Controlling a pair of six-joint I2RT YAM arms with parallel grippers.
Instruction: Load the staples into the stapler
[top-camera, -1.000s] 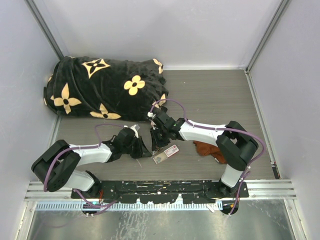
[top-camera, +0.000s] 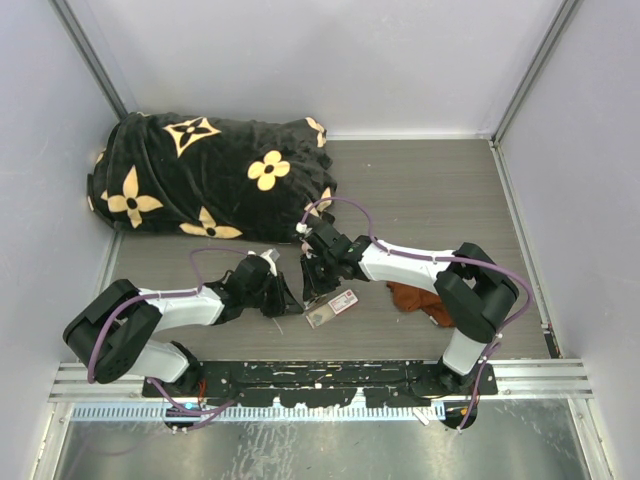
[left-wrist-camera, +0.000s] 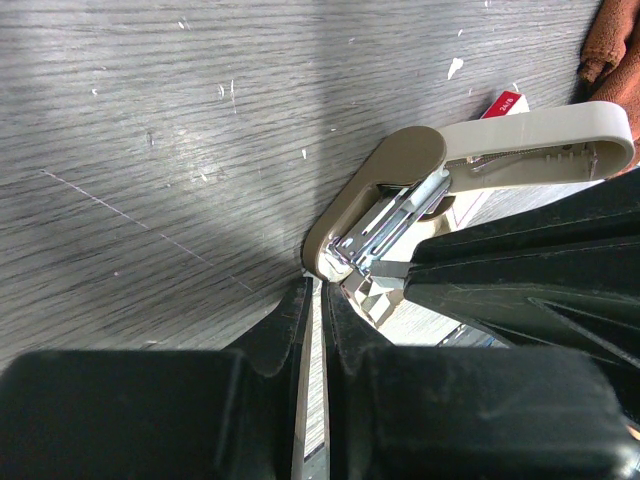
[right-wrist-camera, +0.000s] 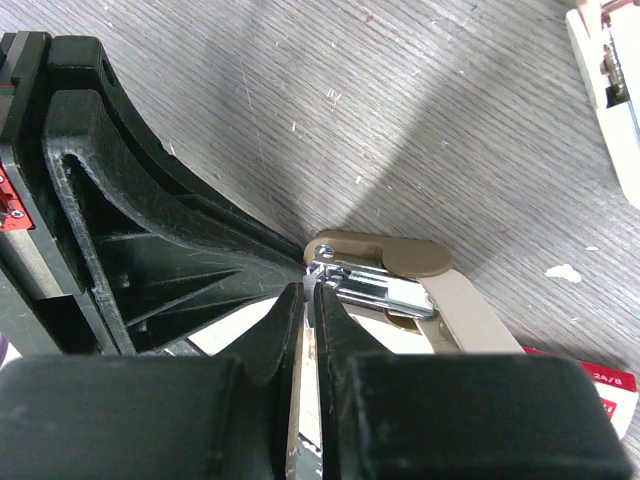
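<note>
The beige and brown stapler (left-wrist-camera: 410, 150) stands opened out, its metal magazine (right-wrist-camera: 385, 290) exposed. My left gripper is at its brown front end and looks shut on it; the exact hold is hard to see. From the other side comes my right gripper, shut on a small grey staple strip (left-wrist-camera: 390, 270) right beside the magazine's front end. In the left wrist view the strip seems to touch or nearly touch the magazine; which of these I cannot tell. From above, the two grippers' tips meet and partly hide the stapler.
A red and white staple box (right-wrist-camera: 605, 385) lies beside the stapler, marked 24/8. A brown cloth (top-camera: 420, 303) is under the right arm, and a dark flowered blanket (top-camera: 215, 175) fills the back left. Bare table (top-camera: 425, 200) lies behind the right arm.
</note>
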